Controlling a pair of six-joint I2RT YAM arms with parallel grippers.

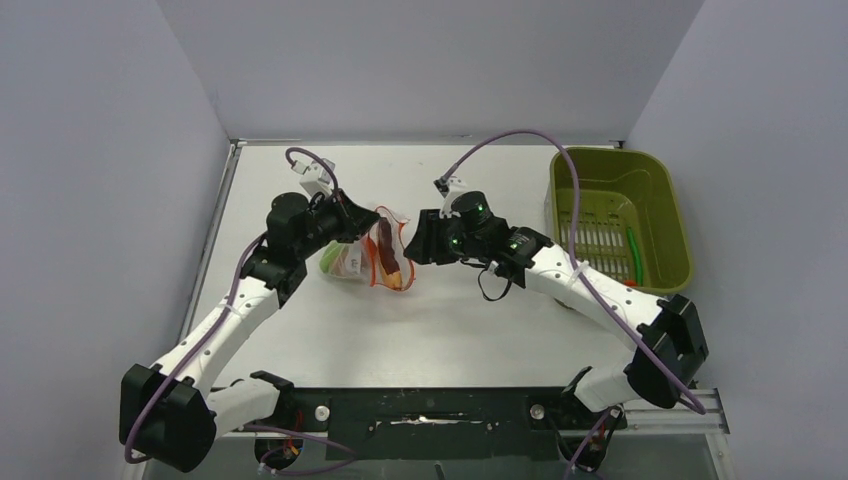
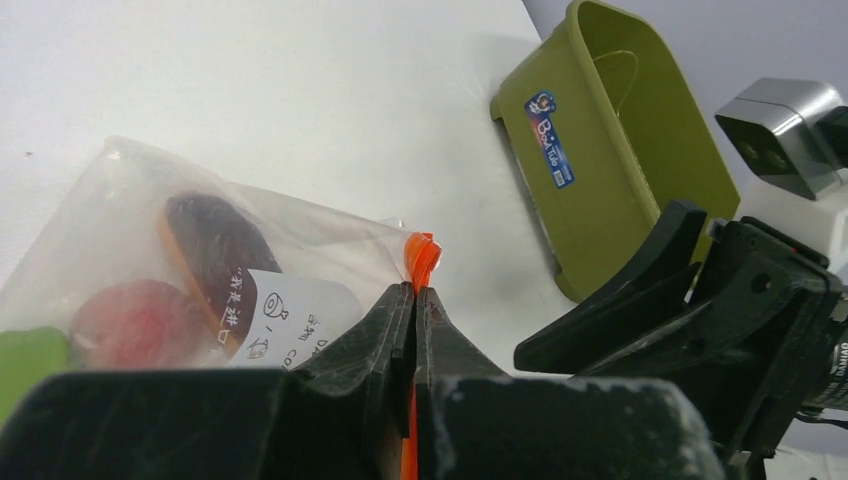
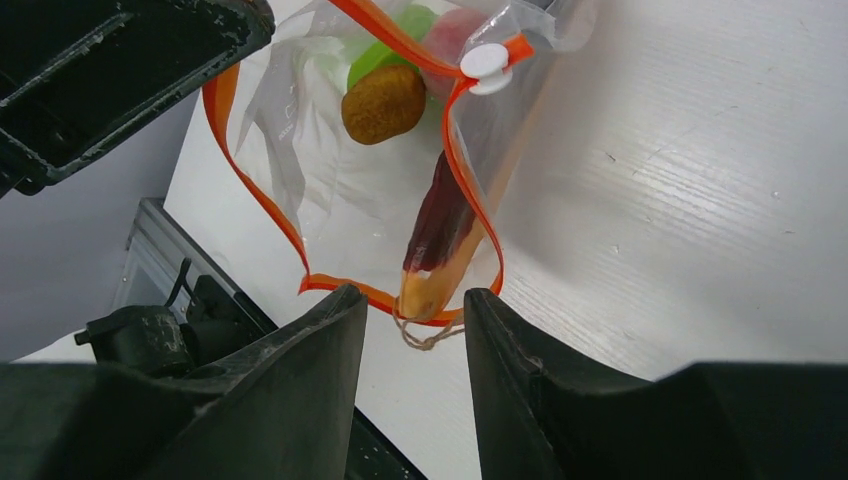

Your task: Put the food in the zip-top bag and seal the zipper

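The clear zip bag (image 1: pixel 346 262) hangs with its orange-edged mouth toward my right gripper. My left gripper is shut on the orange zipper edge (image 2: pixel 421 252) at one top corner. Inside lie a long dark-topped bun (image 3: pixel 443 215), a brown lump (image 3: pixel 383 104), a red round piece (image 2: pixel 138 322) and a green one (image 2: pixel 30 360). A white slider (image 3: pixel 486 67) sits on the zipper strip. My right gripper is part open, right at the mouth's edge. The bun's end and a bit of string (image 3: pixel 432 341) show in the gap between its fingers, not gripped.
An olive basket (image 1: pixel 622 165) stands at the back right, with a green item (image 1: pixel 634 252) inside. The white table (image 1: pixel 440 340) is bare in front of the bag. Both grippers are close together around the bag's mouth.
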